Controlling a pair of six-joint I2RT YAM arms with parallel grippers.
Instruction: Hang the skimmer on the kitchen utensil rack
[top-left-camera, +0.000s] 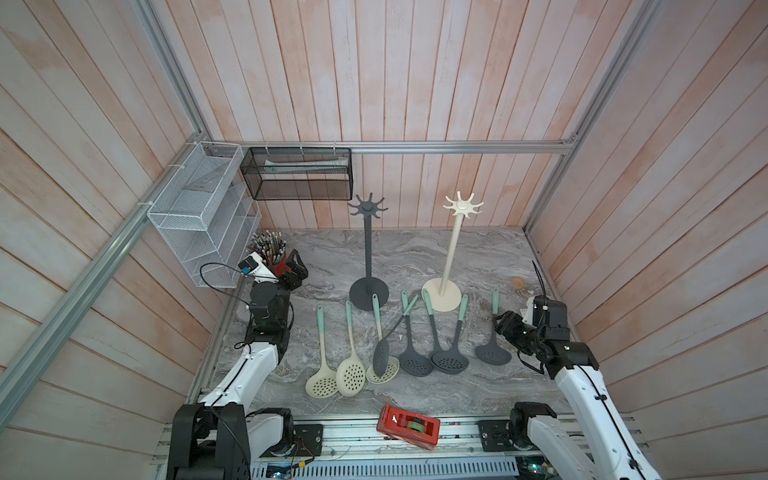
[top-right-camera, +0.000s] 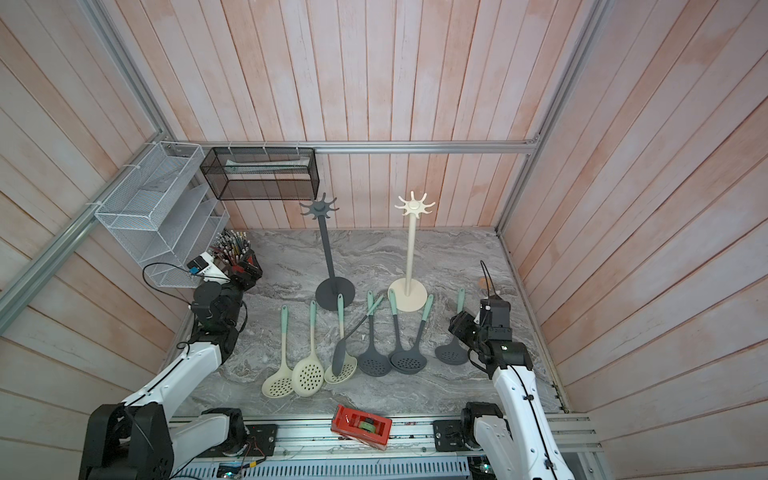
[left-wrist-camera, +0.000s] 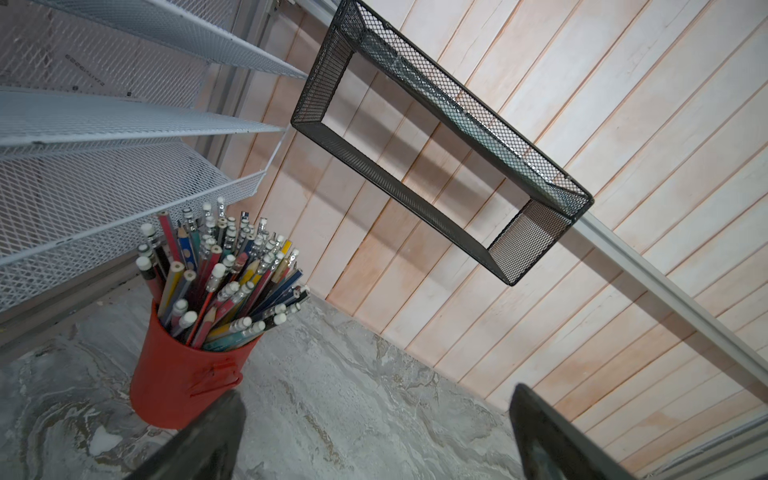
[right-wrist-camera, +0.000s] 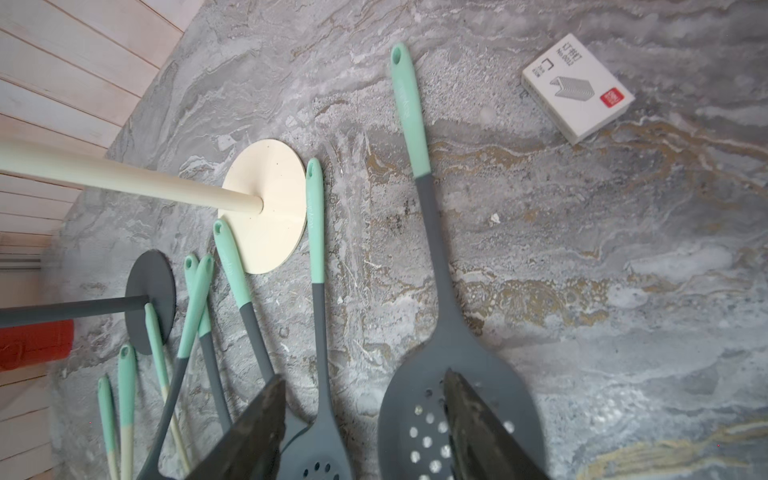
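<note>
Grey and cream skimmers and other utensils with mint handles lie in a row on the marble counter, before the dark rack (top-left-camera: 368, 240) and cream rack (top-left-camera: 453, 256). The right-end grey skimmer (right-wrist-camera: 460, 400) lies flat below my right gripper, which is open, nothing between its fingers. In the right wrist view its mint handle (right-wrist-camera: 408, 104) points away. My left gripper is open and empty at the left, facing the red pencil cup (left-wrist-camera: 180, 376).
A white mesh shelf (top-left-camera: 192, 216) and black wire basket (top-left-camera: 296, 180) hang at the back left. A small white box (right-wrist-camera: 577, 88) lies right of the skimmer. A red tape dispenser (top-left-camera: 408, 425) sits at the front edge. The back counter is mostly clear.
</note>
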